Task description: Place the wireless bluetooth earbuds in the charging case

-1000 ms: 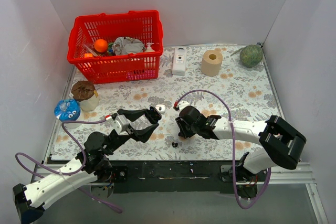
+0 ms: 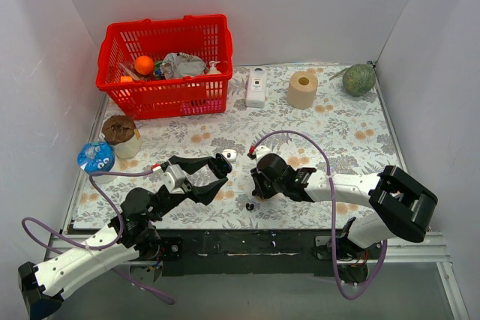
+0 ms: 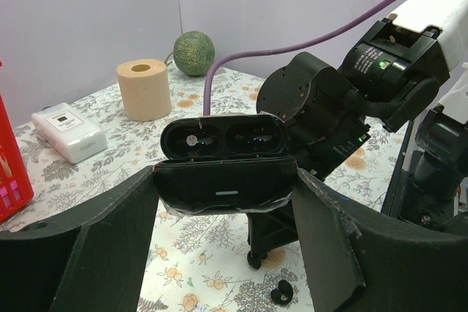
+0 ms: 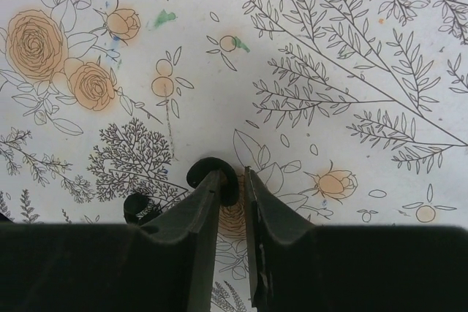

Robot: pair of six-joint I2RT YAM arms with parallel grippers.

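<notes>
My left gripper is shut on the black charging case (image 3: 226, 189), held above the table. The case is open, and two dark hollows in its upper part face the left wrist view. One black earbud (image 4: 212, 168) lies on the patterned cloth at the tips of my right gripper. Its fingers are part open, with a narrow gap between them. The left one overlaps the earbud, part of which shows in the gap; a firm hold does not show. A second black earbud (image 4: 137, 206) lies a little to the left, also seen in the top view (image 2: 250, 206).
A small white box (image 2: 229, 155) lies between the arms, farther back. The red basket (image 2: 169, 95), a white pack (image 2: 256, 89), a paper roll (image 2: 302, 91) and a green melon (image 2: 359, 79) stand at the rear. Open cloth lies right of the roll.
My right gripper's fingertips have shifted slightly down toward the table's front edge in the top view. The left arm with the case has stayed still, as has the second earbud.
</notes>
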